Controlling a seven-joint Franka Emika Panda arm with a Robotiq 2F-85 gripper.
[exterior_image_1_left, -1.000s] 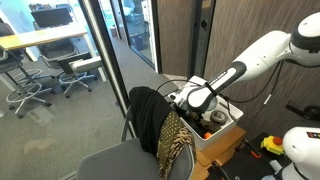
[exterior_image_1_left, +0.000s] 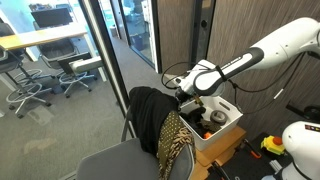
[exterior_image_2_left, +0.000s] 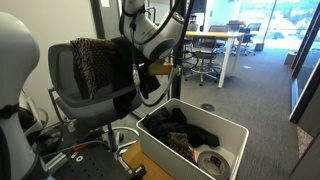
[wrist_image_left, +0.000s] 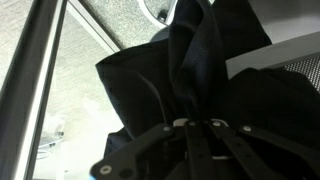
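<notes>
A black cloth (exterior_image_1_left: 150, 108) is draped over the back of a grey chair (exterior_image_1_left: 112, 160), beside a leopard-patterned cloth (exterior_image_1_left: 172, 142). In the second exterior view the patterned cloth (exterior_image_2_left: 92, 62) lies over the chair back, with black cloth hanging to its right. At the black cloth's box-side edge is my gripper (exterior_image_2_left: 160, 68). Dark folds of the cloth (wrist_image_left: 190, 60) run straight into the gripper in the wrist view, so it is shut on the cloth; its fingertips are buried in black and hard to make out.
A white box (exterior_image_2_left: 241, 140) stands on a wooden surface beside the chair, holding dark cloth (exterior_image_2_left: 185, 122) and a round roll (exterior_image_2_left: 212, 163). A metal post (exterior_image_1_left: 105, 45) rises behind the chair. Open floor lies beyond.
My arm has risen, its forearm now higher above the box. The cloths on the chair look nearly unchanged.
</notes>
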